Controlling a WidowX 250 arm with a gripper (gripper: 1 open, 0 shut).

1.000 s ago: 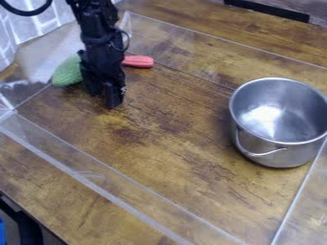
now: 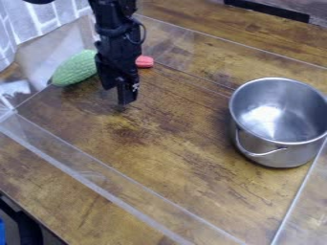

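My dark gripper (image 2: 122, 88) hangs over the upper left of the wooden table, just to the right of a green corn-like object (image 2: 75, 67). A small red object (image 2: 144, 61) sits behind the gripper, partly hidden by it. Whether the fingers are open or shut, or hold anything, is too small and dark to tell.
A steel pot (image 2: 277, 121) with a wire handle stands at the right. The middle and front of the table (image 2: 141, 182) are bare. Clear plastic walls edge the work area at left, back and right.
The gripper has shifted right and a little up, covering more of the red object. More of the green object now shows to its left.
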